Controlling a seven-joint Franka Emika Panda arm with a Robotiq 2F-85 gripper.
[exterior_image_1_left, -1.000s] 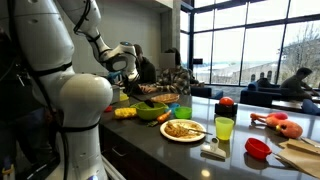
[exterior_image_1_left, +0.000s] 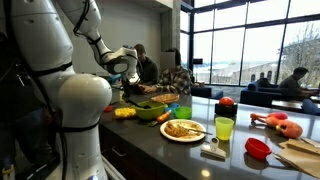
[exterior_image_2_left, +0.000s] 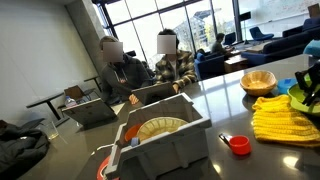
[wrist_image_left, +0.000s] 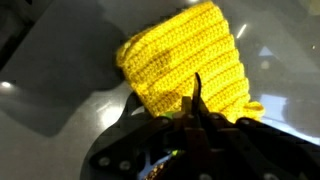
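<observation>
A yellow knitted cloth (wrist_image_left: 190, 60) lies on the dark table, filling the middle of the wrist view; in the second exterior view the cloth (exterior_image_2_left: 280, 120) is beside a green bowl (exterior_image_2_left: 306, 98). Low in the wrist view is my gripper, above the cloth's near edge. Its fingers look shut on a thin dark item, whose shape is mostly hidden among the black fingers. From the first exterior view, my gripper (exterior_image_1_left: 130, 96) hangs at the left of the table, close to the green bowl (exterior_image_1_left: 150, 111).
A plate of food (exterior_image_1_left: 183, 131), a yellow cup (exterior_image_1_left: 224, 128) and a red bowl (exterior_image_1_left: 257, 149) stand along the counter. A grey bin (exterior_image_2_left: 165, 142), a small red cup (exterior_image_2_left: 239, 145) and a wicker basket (exterior_image_2_left: 258, 82) are near the cloth. Two people sit behind the table.
The arm's wrist has shifted slightly left and down near the green bowl. The tableware stands where it was.
</observation>
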